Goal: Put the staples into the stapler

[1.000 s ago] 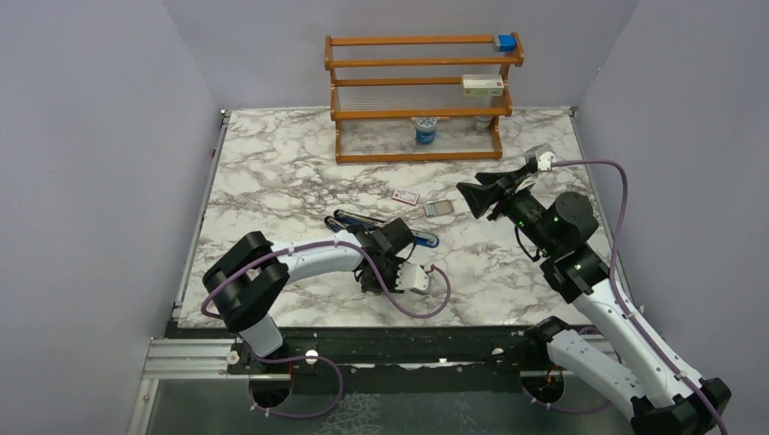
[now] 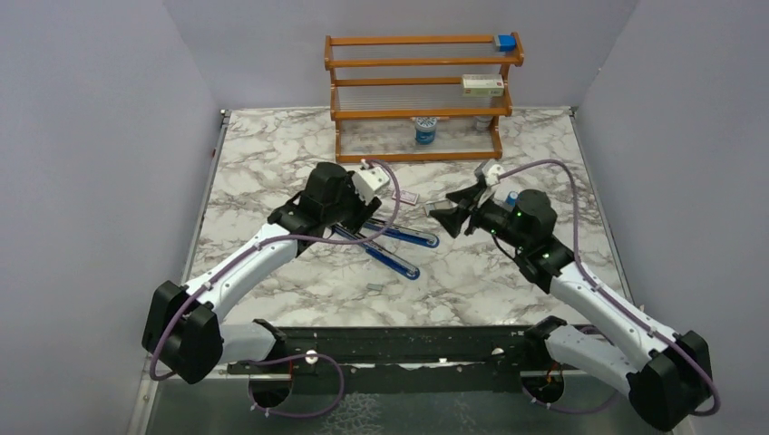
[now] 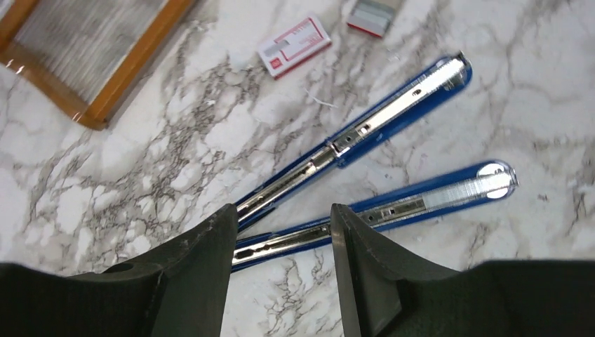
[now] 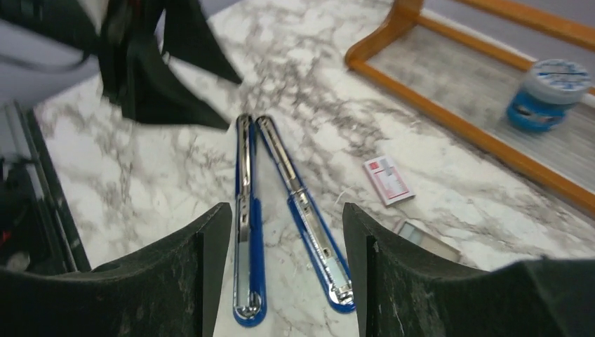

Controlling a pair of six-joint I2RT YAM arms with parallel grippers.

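Note:
Two long blue staplers with metal channels lie on the marble table, one [image 3: 393, 112] angled away, the other [image 3: 456, 193] nearer, their ends close together behind my left fingers. My left gripper is above the staplers, fingers apart, nothing held between them. A small grey strip [image 2: 374, 287], perhaps staples, lies near the table's front. Behind the staplers is a white and red box [image 3: 293, 45], with a grey box [image 4: 426, 241] next to it. My right gripper hangs open and empty at the right, over the grey box's side.
A wooden rack [image 2: 419, 157] stands along the back, holding a blue tub [image 2: 425, 130] and a pale carton [image 2: 482, 85]. Something blue [image 2: 511, 198] shows beside the right arm. Bare marble lies to the left and front right.
My left gripper has swung back from the front of the table to above the staplers, uncovering the small strip. My right arm has moved left and slightly lower in the top view.

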